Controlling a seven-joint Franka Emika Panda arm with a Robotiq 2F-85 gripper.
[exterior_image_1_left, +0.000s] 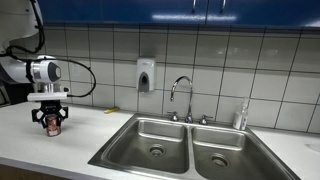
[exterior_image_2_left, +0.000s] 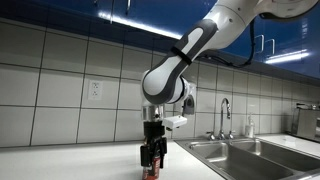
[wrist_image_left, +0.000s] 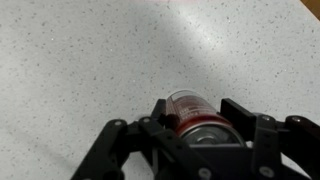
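Observation:
A red can-like object (exterior_image_1_left: 53, 126) with a dark top is upright on the white counter at the left, close to the counter's front. My gripper (exterior_image_1_left: 51, 117) points straight down over it, shut on its upper part. In the second exterior view, the gripper (exterior_image_2_left: 152, 160) has its black fingers on both sides of the can (exterior_image_2_left: 151, 172). From the wrist, the can's rounded top (wrist_image_left: 207, 130) shows between the gripper's fingertips (wrist_image_left: 197, 110). The lower part of the can is mostly visible there.
A steel double sink (exterior_image_1_left: 190, 150) with a tall faucet (exterior_image_1_left: 182, 92) takes up the middle and right. A small yellow item (exterior_image_1_left: 112, 110) lies by the tiled wall. A soap bottle (exterior_image_1_left: 240, 117) stands behind the sink. Bare counter (exterior_image_1_left: 95, 128) separates can and sink.

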